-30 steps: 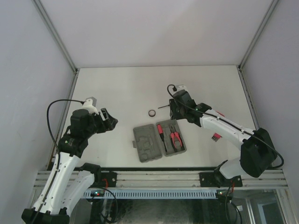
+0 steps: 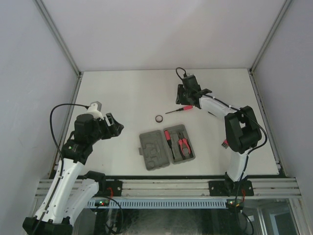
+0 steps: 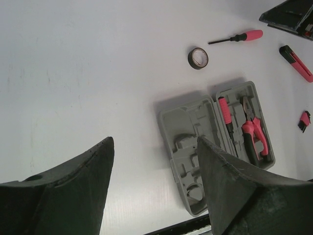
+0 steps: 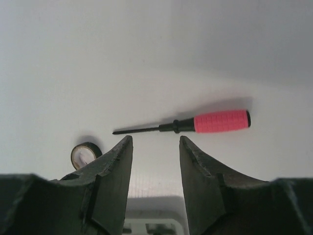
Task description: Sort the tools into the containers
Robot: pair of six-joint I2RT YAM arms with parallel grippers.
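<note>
On the white table lies a red-handled screwdriver (image 4: 221, 122), its thin shaft pointing toward a roll of black tape (image 2: 159, 118). Above the screwdriver hovers my right gripper, its fingers apart and nothing between them. A grey toolbox (image 3: 188, 152) stands unfolded; its right half holds another red-handled screwdriver (image 3: 225, 110) and red pliers (image 3: 254, 134). At the right of the left wrist view are a red and black utility knife (image 3: 296, 63) and a small red and black piece (image 3: 304, 120). My left gripper stays open and empty, left of the toolbox.
The toolbox's left half (image 2: 154, 149) is empty. Bare table (image 2: 117, 93) stretches across the left and back. The right arm (image 2: 220, 107) reaches over the table's right side and covers part of it. A metal rail (image 2: 195, 183) runs along the front.
My right gripper has moved from near the toolbox toward the back of the table, uncovering the loose screwdriver's red handle. The left arm has stayed still.
</note>
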